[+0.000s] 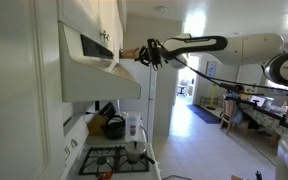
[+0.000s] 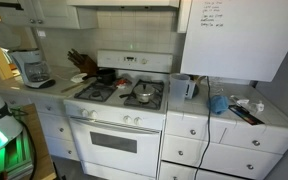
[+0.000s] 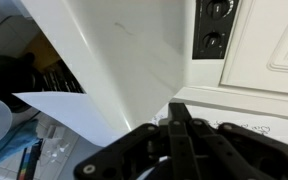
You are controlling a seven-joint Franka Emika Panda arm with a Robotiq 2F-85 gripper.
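High beside the upper cabinets, my gripper (image 1: 149,54) is at the end of the raised arm (image 1: 204,46). Its dark fingers show at the bottom of the wrist view, where the gripper looks shut, with nothing visible between the fingers. Beyond it is the white range hood (image 3: 124,45) with a black panel of knobs (image 3: 215,28). A white cabinet door (image 3: 284,50) fills the right of that view. From the side, the hood (image 1: 96,83) juts out over the stove (image 1: 117,160). Whether the gripper touches anything cannot be told.
On the stove (image 2: 122,97) stands a silver pot (image 2: 143,92). A clear pitcher (image 2: 180,86) and small items lie on the counter to its right. A whiteboard (image 2: 229,35) hangs above. Open floor (image 1: 199,150) lies right of the stove.
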